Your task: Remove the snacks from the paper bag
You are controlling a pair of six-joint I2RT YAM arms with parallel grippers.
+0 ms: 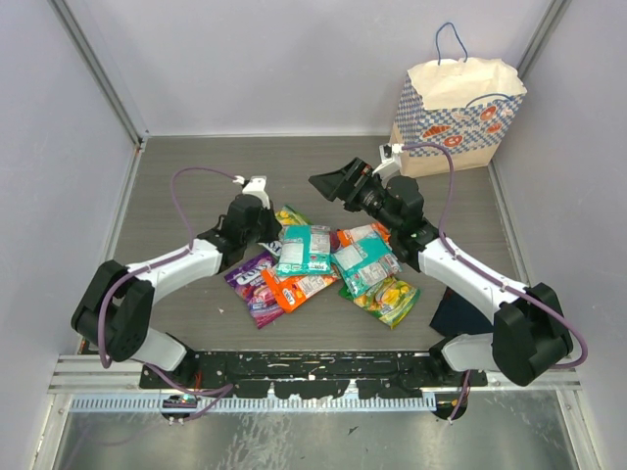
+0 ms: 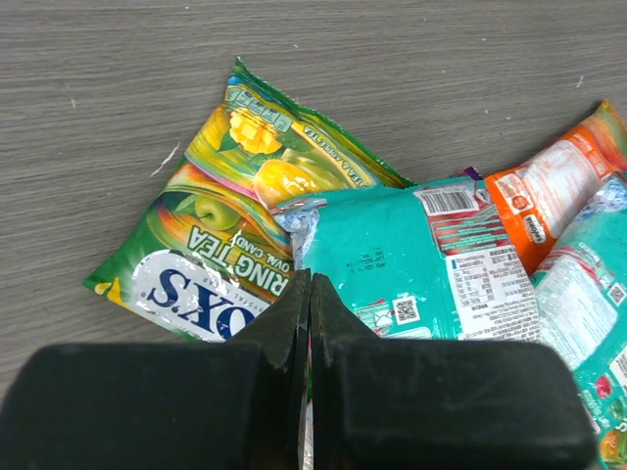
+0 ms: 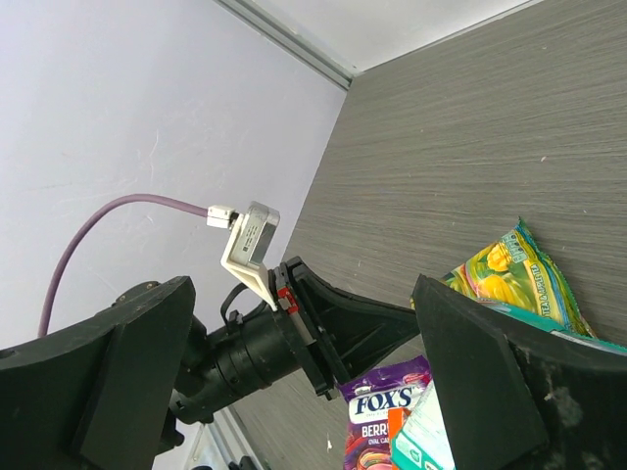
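Observation:
Several snack bags lie heaped mid-table. In the left wrist view a teal bag [image 2: 382, 245] overlaps a green and yellow bag [image 2: 201, 259], with an orange bag [image 2: 554, 186] and a second teal bag [image 2: 588, 294] to the right. My left gripper is shut, its fingers pressed together above the pile with nothing between them; the teal bag is outside them. A purple bag [image 1: 257, 291] and a yellow-green bag [image 1: 388, 300] show at the pile's edges. My right gripper [image 1: 335, 184] is open and empty behind the pile. The paper bag [image 1: 451, 117] stands upright at the back right; its inside is hidden.
Bare table [image 1: 245, 162] stretches behind the pile and out to the left. A dark flat item [image 1: 460, 318] lies beside the right forearm. White walls [image 1: 69, 196] close in the sides and back.

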